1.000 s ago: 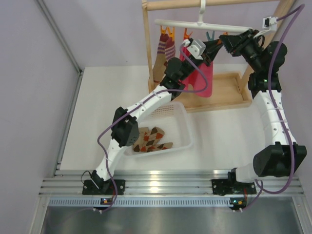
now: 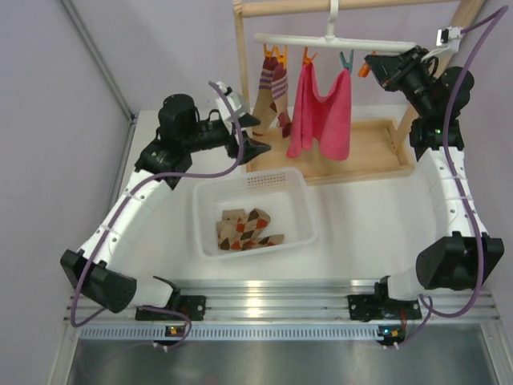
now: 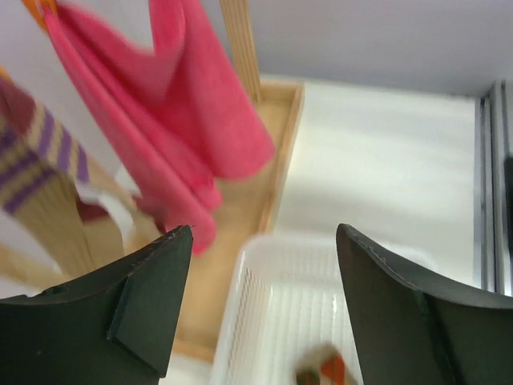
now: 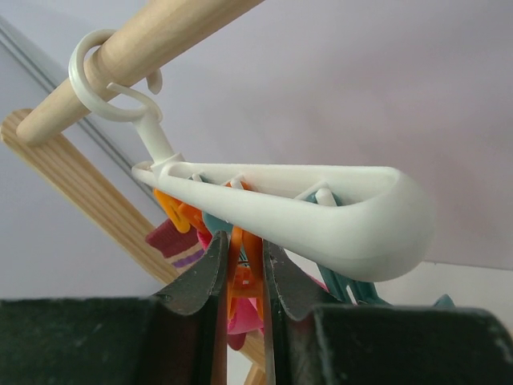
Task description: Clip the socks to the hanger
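From the white hanger [image 2: 365, 45] a pair of striped socks [image 2: 269, 92] hangs at the left on orange and yellow clips. A pink cloth [image 2: 321, 116] hangs in the middle, with one orange clip and one teal clip [image 2: 346, 61] at its top. My right gripper, at the hanger's right part, is shut on an orange clip [image 4: 244, 273] just under the bar. My left gripper [image 2: 260, 138] stands open and empty below the striped socks, above the bin's back edge. Tan patterned socks [image 2: 248, 228] lie in the white bin [image 2: 309, 212].
A wooden rack [image 2: 243, 56] carries the hanger, its board base [image 2: 377, 144] behind the bin. More teal clips [image 4: 353, 285] sit at the hanger's near end in the right wrist view. White table [image 2: 365, 228] right of the bin is clear.
My left gripper has moved left and down, away from the right gripper and the pink cloth, and is open. The right gripper has stayed at the orange clip.
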